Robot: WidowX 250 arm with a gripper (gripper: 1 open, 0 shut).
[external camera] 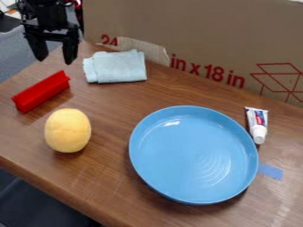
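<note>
The black gripper (53,51) hangs in the air at the top left, open, its two fingers pointing down above the left back edge of the table with nothing between them. Below it lies a long red box-like object (42,90). A folded pale blue cloth (113,66) lies to the gripper's right. A round yellow object (67,129) sits near the front left, and a large light blue plate (193,152) fills the right front. A white toothpaste tube (257,124) lies right of the plate.
A large cardboard box (207,35) stands along the back of the wooden table (130,106). A strip of blue tape (271,171) is at the right. The middle of the table between cloth and plate is clear.
</note>
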